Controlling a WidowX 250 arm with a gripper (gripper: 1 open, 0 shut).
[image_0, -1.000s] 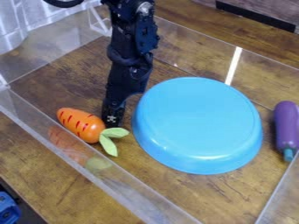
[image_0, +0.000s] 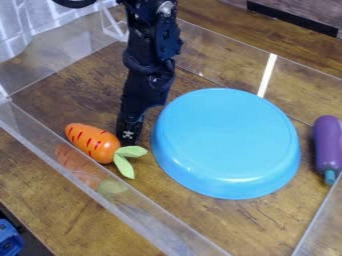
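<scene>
The black robot arm reaches down from the top of the view, and its gripper is low over the wooden surface, between an orange toy carrot with green leaves and a large blue disc. The fingertips are dark and small, so their state is hard to tell.
A purple toy, likely an eggplant, lies at the right edge. Clear plastic walls bound the left and front of the area, with a small blue object outside at lower left. The wood behind and behind-left of the arm is clear.
</scene>
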